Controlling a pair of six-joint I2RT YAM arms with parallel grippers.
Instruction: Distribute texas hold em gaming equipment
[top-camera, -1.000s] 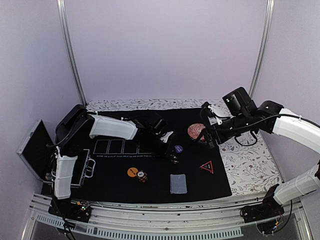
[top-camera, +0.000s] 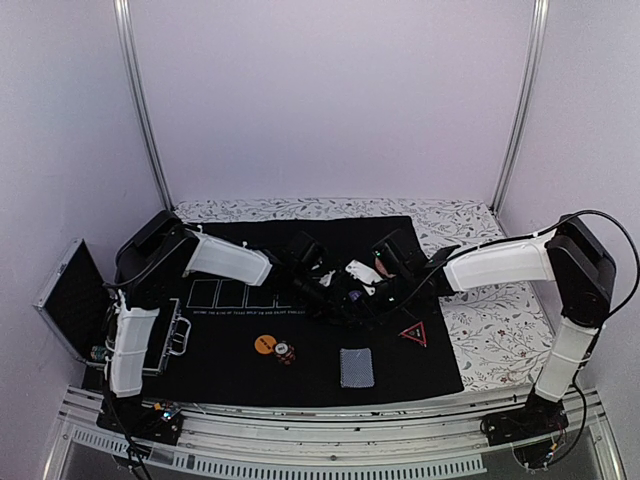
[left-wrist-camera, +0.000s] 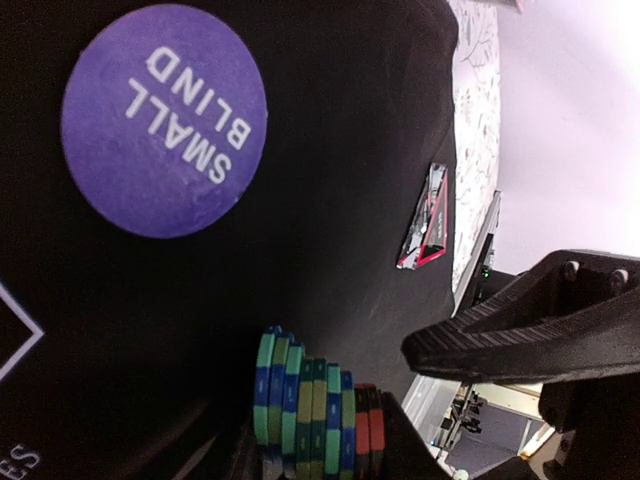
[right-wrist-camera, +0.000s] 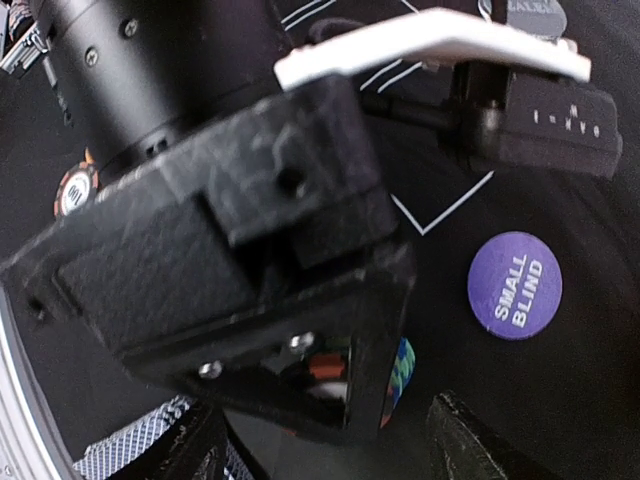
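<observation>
A stack of blue, green and red chips (left-wrist-camera: 318, 415) is held low in my left gripper (top-camera: 340, 310), at the centre of the black mat. My right gripper (top-camera: 375, 295) has its fingers apart, just right of the left one; in the right wrist view the left gripper's body hides most of the stack, which shows (right-wrist-camera: 402, 370) in my right fingers' line of approach. The purple small blind button (left-wrist-camera: 164, 120) lies beside the stack. An orange button (top-camera: 265, 344) and another chip stack (top-camera: 284, 351) lie front left.
A card deck (top-camera: 356, 367) lies at front centre, a red triangle marker (top-camera: 414, 334) at the right. An open case (top-camera: 70, 300) stands at far left. The mat's front left is otherwise clear.
My right arm has moved left and down from above the mat's right side to beside my left gripper, which has stayed nearly still.
</observation>
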